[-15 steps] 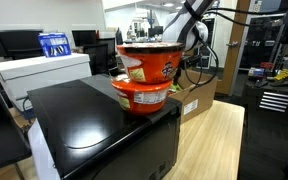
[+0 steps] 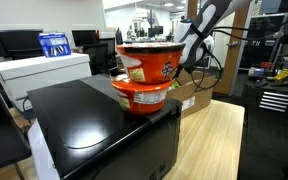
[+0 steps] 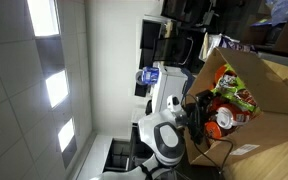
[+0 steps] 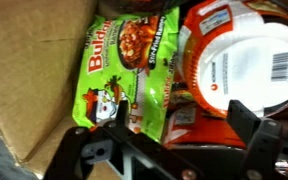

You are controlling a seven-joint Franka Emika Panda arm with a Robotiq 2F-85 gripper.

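Inside a cardboard box (image 3: 274, 100) lie a green Buldak packet (image 4: 129, 75) and several red-and-white cups. In the wrist view, a cup (image 4: 249, 65) with a white lid and barcode sits to the right of the packet. My gripper is open above them, its fingers (image 4: 112, 145) spread apart with no object visibly held. Its left finger overlaps the packet's lower end in the picture; the right one overlaps the cup's lower edge. Exterior view 2 has the dark gripper (image 3: 196, 115) at the box opening beside the packet and cups; contact cannot be judged.
Two stacked red containers (image 2: 147, 75) stand on a black appliance (image 2: 84, 115) in the foreground of exterior view 1. Cardboard walls (image 4: 64, 150) border the items. Bare wooden tabletop (image 2: 209, 145) extends in front of the box.
In exterior view 1 the white arm has shifted slightly to the right behind the box. The stacked red containers and the appliance have stayed put.
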